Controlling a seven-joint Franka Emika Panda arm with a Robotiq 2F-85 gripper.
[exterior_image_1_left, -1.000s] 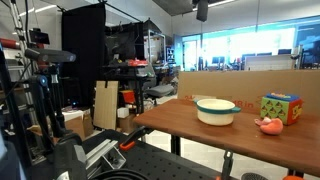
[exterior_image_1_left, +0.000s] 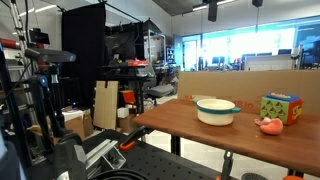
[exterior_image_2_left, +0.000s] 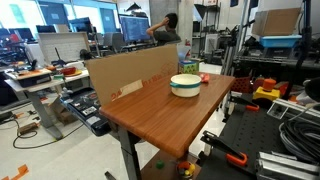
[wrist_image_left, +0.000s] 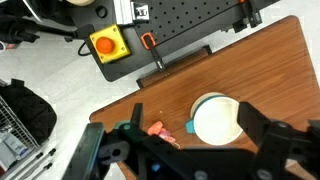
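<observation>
A white bowl with a teal band (exterior_image_1_left: 217, 112) stands upright on the brown wooden table (exterior_image_1_left: 172, 121). To its right lies a pink toy (exterior_image_1_left: 269, 126), with a colourful box (exterior_image_1_left: 281, 108) behind. High over the table is my gripper (exterior_image_1_left: 234, 9), only its fingertips showing at the top edge. In the wrist view, its dark fingers (wrist_image_left: 137, 115) are spread wide, with nothing held. From above, the white bowl (wrist_image_left: 216, 120) and pink toy (wrist_image_left: 160, 131) lie on the table below; part of the view is covered by the gripper body.
A tan board (exterior_image_2_left: 140, 77) closes off the table's far side. Bare wood (exterior_image_2_left: 170, 121) lies in front of the bowl. Along the robot's side, a black perforated base (wrist_image_left: 190, 25) carries a yellow box with a red button (wrist_image_left: 106, 44).
A second fingertip now shows at the top right in exterior view 1. Bowl, toy and box have stayed put.
</observation>
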